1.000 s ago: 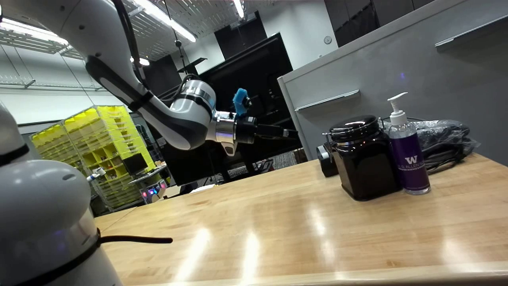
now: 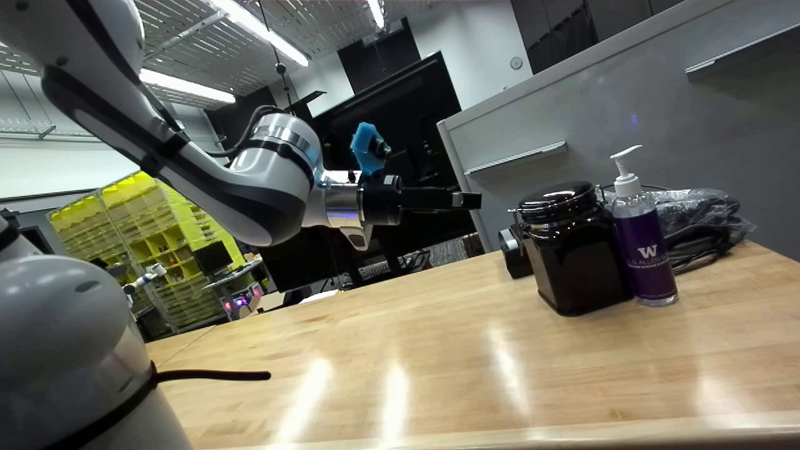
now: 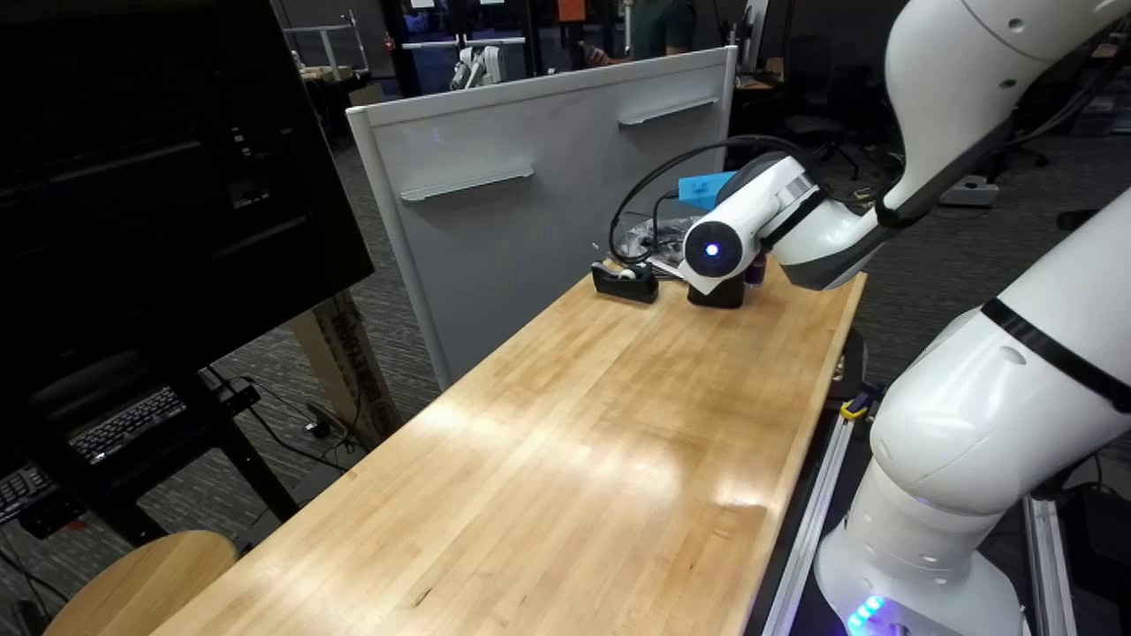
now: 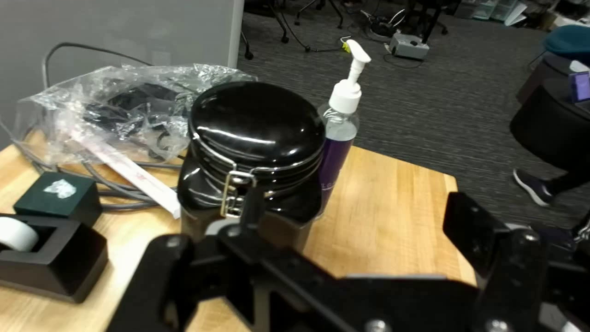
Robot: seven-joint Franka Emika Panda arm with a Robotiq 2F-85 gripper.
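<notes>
My gripper is open with nothing between its fingers. In exterior view 1 it [image 2: 466,200] points level toward the right, raised above the table and apart from the jar. A glossy black square jar [image 2: 575,251] with a rounded lid stands upright; the wrist view shows the wire clasp on the jar [image 4: 257,144], partly covered by one finger. Touching or close beside it is a clear pump bottle [image 2: 646,247] with a purple label and white pump [image 4: 347,91]. Exterior view 2 hides my fingers behind the arm's wrist, and much of the jar [image 3: 717,296] too.
A black tape dispenser [image 4: 61,265] and a small dark green box [image 4: 58,194] sit left of the jar. Behind lie a crumpled plastic bag [image 4: 132,105] and cables. A grey partition [image 2: 637,112] borders the table [image 3: 551,456], whose middle is clear.
In exterior view 1 the arm has shifted left, and my gripper has swung slightly, its fingertips now higher and a little further right. Jar and bottle have not moved.
</notes>
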